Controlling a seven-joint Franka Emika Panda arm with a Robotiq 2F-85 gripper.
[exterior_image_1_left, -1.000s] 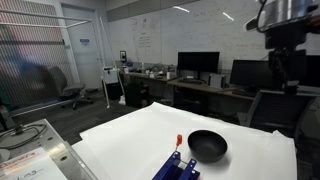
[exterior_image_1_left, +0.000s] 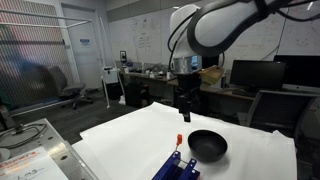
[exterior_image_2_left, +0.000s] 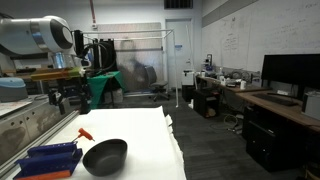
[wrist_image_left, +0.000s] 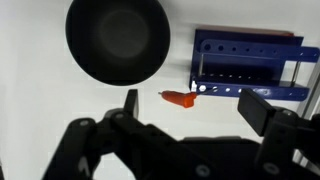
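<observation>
My gripper hangs in the air above the white table, open, its fingers (wrist_image_left: 131, 103) wide apart. Nothing is held between them. In the wrist view a small orange-red handle (wrist_image_left: 180, 98) shows between the fingers but lower down, by the edge of a blue rack (wrist_image_left: 245, 47) with rows of holes. Seen from the side, that orange handle (exterior_image_1_left: 179, 140) sticks up at the rack's edge; how it is supported is unclear. A round black bowl (exterior_image_1_left: 207, 145) rests on the table close to the rack (exterior_image_2_left: 48, 160).
Much of the white tabletop (exterior_image_1_left: 130, 140) is bare. A metal-topped surface (exterior_image_1_left: 45, 155) adjoins it in the first exterior view. Desks with monitors (exterior_image_1_left: 257, 74) and an office chair (exterior_image_1_left: 277, 110) stand beyond the table.
The arm has swung leftward in exterior view 1, from the upper right past the bowl, bringing the gripper lower. The bowl, rack and orange handle have stayed in place.
</observation>
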